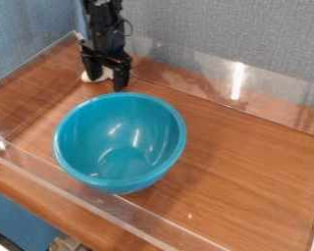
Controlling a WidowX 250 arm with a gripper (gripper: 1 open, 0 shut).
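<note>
My black gripper [106,65] is lowered at the back left of the wooden table, over a small white object [90,75] that is partly hidden behind its fingers. Whether the fingers touch that object, and how far apart they stand, is hard to make out at this size. A large, empty-looking teal bowl [121,142] stands in front of it, nearer the camera.
The wooden table [245,176] is clear to the right of the bowl. A grey wall [238,49] runs along the back and another panel along the left. Clear edging runs along the table's front left.
</note>
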